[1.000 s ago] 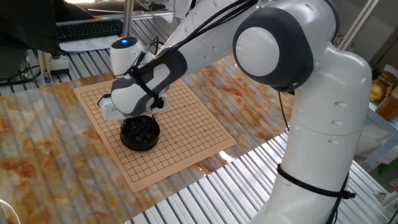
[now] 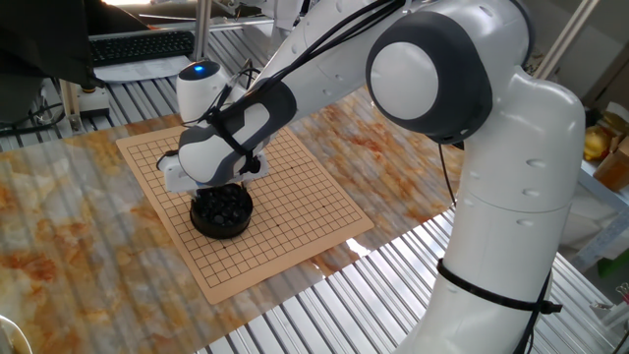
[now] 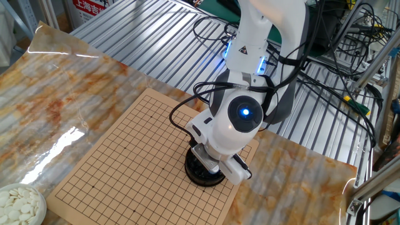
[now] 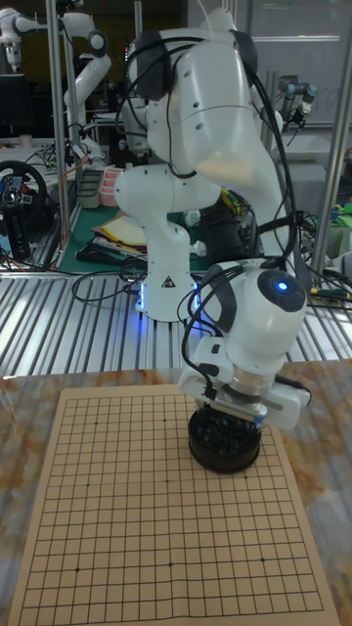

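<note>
A black round bowl [image 2: 221, 218] full of black pieces stands upright on the tan gridded board [image 2: 285, 211]. My gripper [image 2: 220, 189] is right above the bowl, pointing down at its far part in the first exterior view. In the second view the gripper's body covers much of the bowl [image 3: 204, 177], leaving the near rim showing. The third view has the bowl [image 4: 224, 451] on the board's right half, partly behind the gripper's hand. The fingers are largely hidden by the hand and dark against the bowl, so their spacing and any contact with the rim cannot be made out.
A white bowl of white pieces [image 3: 22, 205] sits off the board's corner. Around the board the marbled mat [image 2: 88, 246] is mostly bare. A slatted metal surface [image 4: 63, 329] borders it near the arm's base. The grid is otherwise empty.
The gripper and its wrist have shifted very slightly to the right and down in the first exterior view. The bowl and board have stayed in place.
</note>
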